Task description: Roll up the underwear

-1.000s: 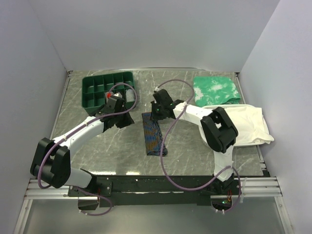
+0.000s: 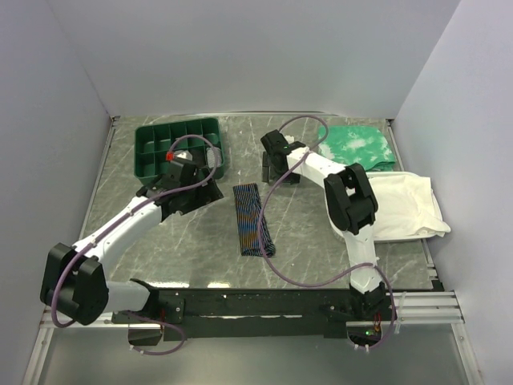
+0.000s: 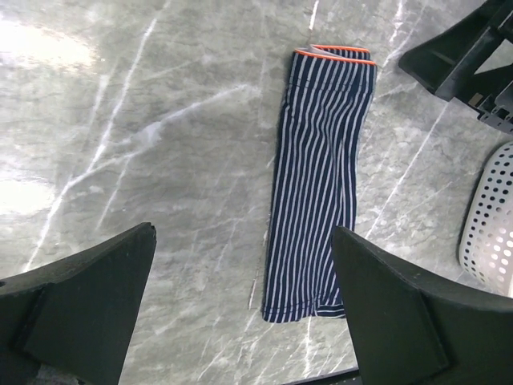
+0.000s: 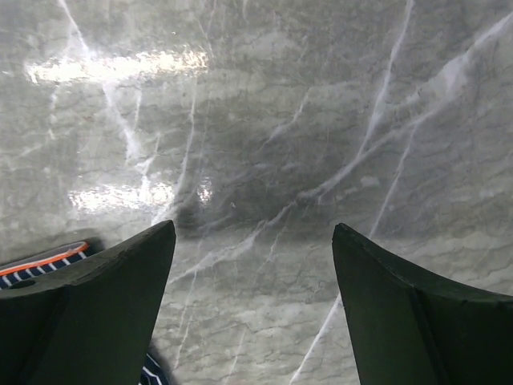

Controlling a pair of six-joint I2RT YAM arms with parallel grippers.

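The underwear (image 2: 249, 220) lies on the table as a long, narrow folded strip, dark with thin pale stripes. In the left wrist view the underwear (image 3: 314, 192) shows an orange-edged waistband at its upper end. My left gripper (image 2: 202, 198) hangs open to the left of it, nothing between its fingers. Up and to the right of the strip, my right gripper (image 2: 280, 170) is parted over bare table, also empty. Only the waistband end of the underwear (image 4: 44, 261) and another small bit show at the left of the right wrist view; its left finger (image 4: 112, 309) hides more.
A green compartment box (image 2: 144, 152) stands at the back left, close to the left arm. Folded green cloth (image 2: 357, 146) lies at the back right. A white basket (image 2: 385, 239) holding white cloth is at the right. Table in front of the left gripper is clear.
My right gripper has moved away from the underwear's upper end, to the right and back, and its fingers are now spread. The left gripper has shifted slightly and spread wider. The underwear looks nearly unchanged.
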